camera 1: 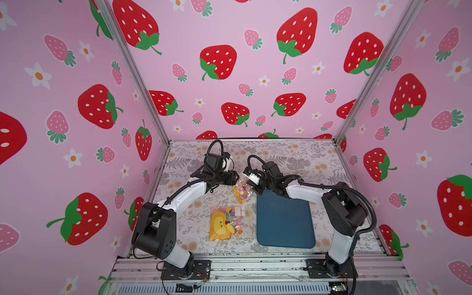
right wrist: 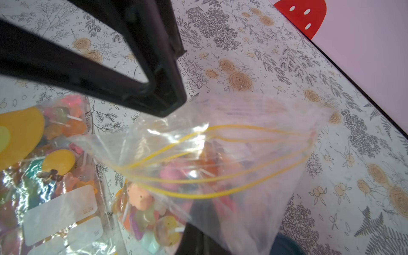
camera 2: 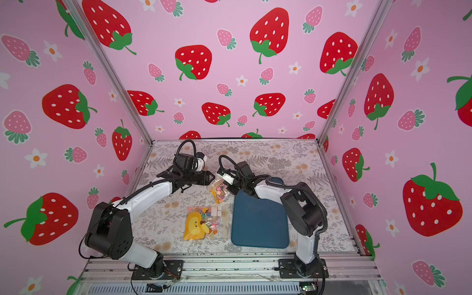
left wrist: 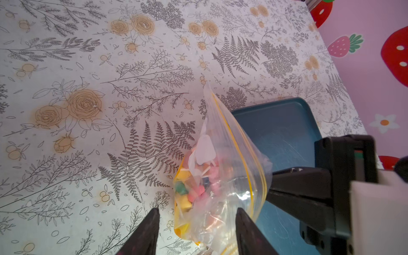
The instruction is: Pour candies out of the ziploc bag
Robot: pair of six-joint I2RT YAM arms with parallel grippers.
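Note:
The clear ziploc bag (camera 1: 243,188) of colourful candies (left wrist: 197,187) stands upright on the table at the tray's upper left corner. Its yellow zip lines bow apart in the right wrist view, so the mouth gapes. My left gripper is open, its fingers either side of the bag's near part and nothing visibly gripped. From the tray side, my right gripper meets the bag's wall, shut; its fingertips show through the film of the bag (right wrist: 238,161). Whether film is pinched between them cannot be told.
A second candy bag with a yellow character (camera 1: 221,226) lies flat in front. The blue tray (camera 1: 285,221) sits to its right, empty. Patterned table (camera 1: 314,157) is clear at the back. Both grippers are close together around the upright bag.

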